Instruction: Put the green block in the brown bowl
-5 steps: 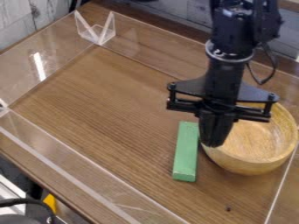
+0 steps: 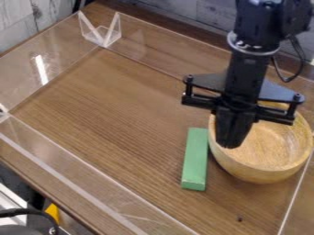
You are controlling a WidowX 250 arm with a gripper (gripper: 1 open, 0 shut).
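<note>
The green block (image 2: 196,159) lies flat on the wooden table, long side pointing away from the camera. Right beside it on the right stands the brown bowl (image 2: 262,163), its left wall close against the block. My black gripper (image 2: 229,139) reaches down over the bowl's left side, its fingertips near the rim. The fingers look shut together, and no green shows between them. The block is outside them, to their left. Part of the bowl's far rim is hidden behind the gripper.
A clear plastic holder (image 2: 101,29) stands at the back left. Bare table (image 2: 110,106) stretches across the left and middle. A wall runs along the back, and a dark cable (image 2: 296,57) hangs by the arm.
The arm has shifted slightly to the right and up over the bowl. Neither the green block nor the bowl has visibly moved.
</note>
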